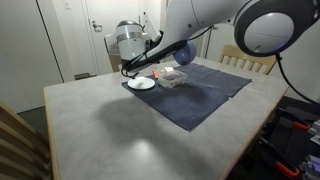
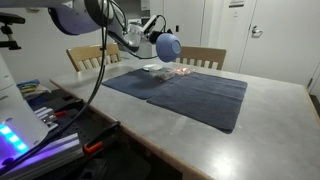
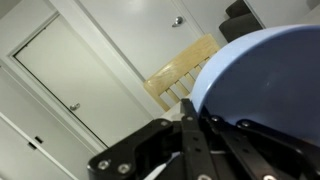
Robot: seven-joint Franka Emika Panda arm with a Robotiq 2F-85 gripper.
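Note:
A blue bowl point(image 3: 255, 85) fills the right side of the wrist view, its rim running down into my gripper, which is shut on it. The bowl's contents cannot be seen. In exterior view 2 the same bowl point(image 2: 168, 47) is tilted on its side and raised above the table. Exterior view 1 shows the bowl point(image 1: 184, 56) partly behind my arm, over the area of a clear container point(image 1: 173, 77). A white plate point(image 1: 141, 84) lies flat on the dark cloth, left of the container.
Dark cloths point(image 2: 195, 92) cover part of the table. A small orange item point(image 1: 156, 72) is by the container. Wooden chairs point(image 1: 246, 57) stand around the table. The table's left and near parts point(image 1: 95, 125) are bare.

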